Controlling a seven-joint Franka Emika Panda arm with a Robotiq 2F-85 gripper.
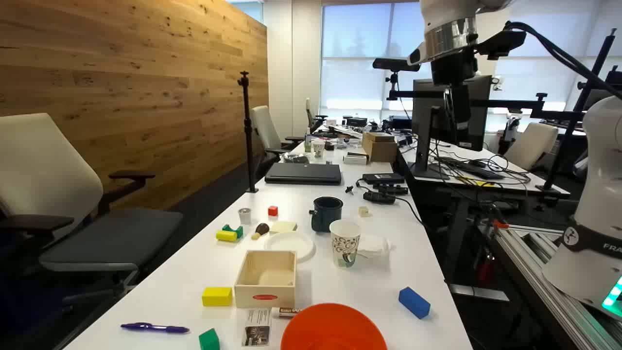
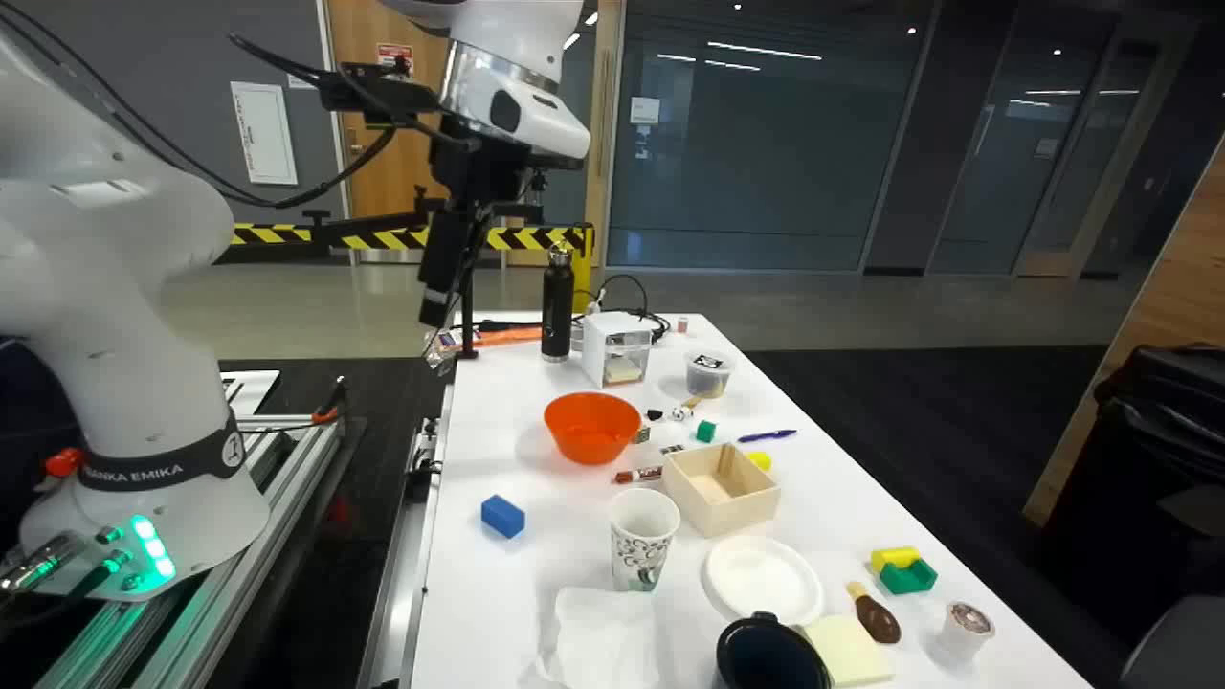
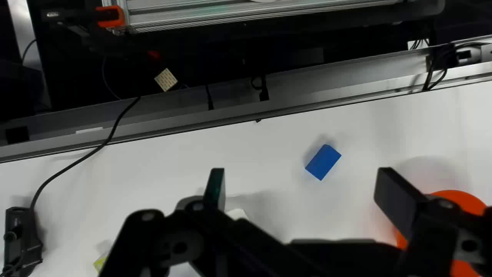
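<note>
My gripper is open, its two black fingers wide apart with nothing between them. It hangs high over the robot-side edge of the white table, as exterior view 2 shows the gripper (image 2: 436, 304) well above the surface. In the wrist view a blue block (image 3: 323, 162) lies on the table below, in line with the space between the fingers and far from touching them. Exterior view 1 has the same blue block (image 1: 414, 303) alone near the right edge. An orange bowl (image 2: 591, 427) stands near it, partly hidden behind one finger in the wrist view.
A patterned paper cup (image 2: 640, 540), a wooden box (image 2: 720, 488), a white plate (image 2: 763, 578) and a dark mug (image 1: 326, 213) stand mid-table. Yellow block (image 1: 216, 296), green block (image 1: 209, 339) and pen (image 1: 154, 327) lie on the far side. Bare table surrounds the blue block.
</note>
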